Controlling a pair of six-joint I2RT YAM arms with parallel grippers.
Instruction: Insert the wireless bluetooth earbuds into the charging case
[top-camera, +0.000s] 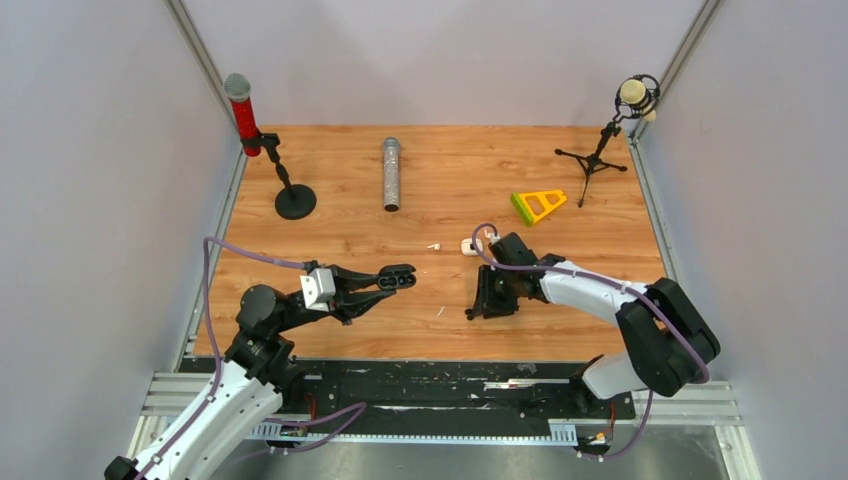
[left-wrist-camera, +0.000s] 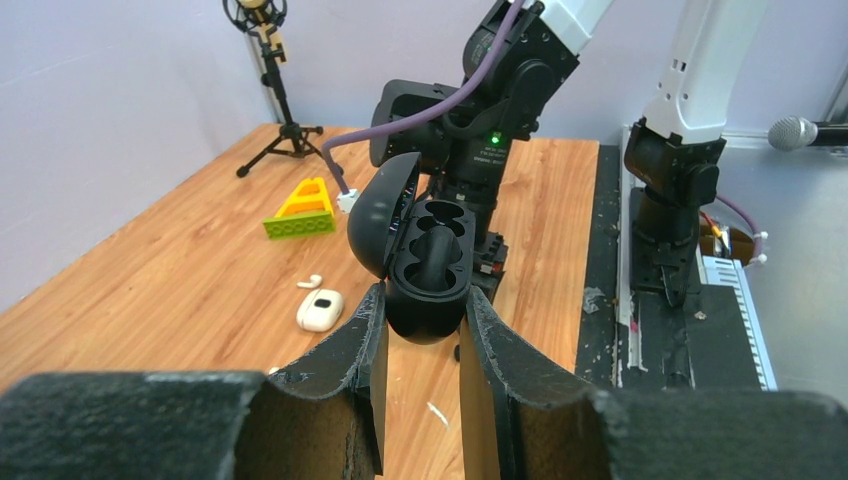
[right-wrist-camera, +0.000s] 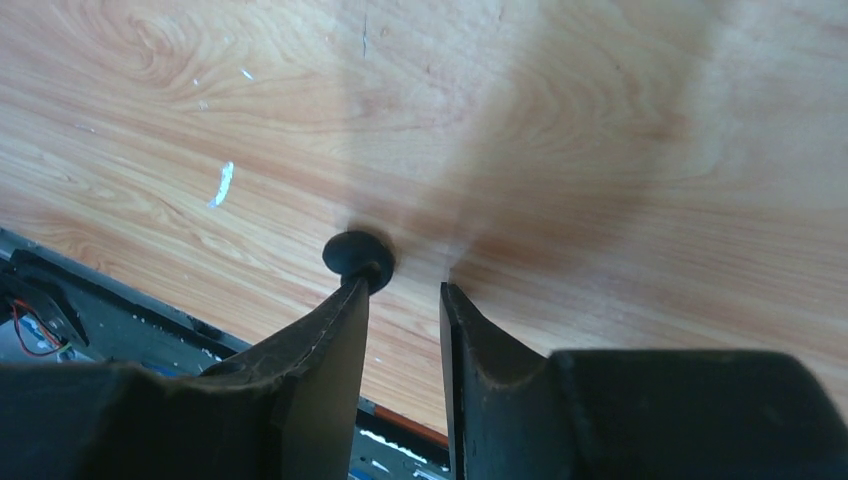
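My left gripper is shut on an open black charging case (left-wrist-camera: 430, 275), held above the table, its lid raised and earbud wells visible. A black earbud (right-wrist-camera: 357, 257) lies on the wood beside the fingertips of my right gripper, which are part open with bare table between them; in the top view the earbud (top-camera: 470, 314) is at that gripper's left. A white case (left-wrist-camera: 320, 310) and a small white earbud (top-camera: 434, 246) lie farther back.
A yellow-green triangular block (top-camera: 538, 205), a silver microphone (top-camera: 391, 175), a red microphone on a stand (top-camera: 245, 125) and a black microphone tripod (top-camera: 590, 163) occupy the back and sides. The front middle is largely bare wood.
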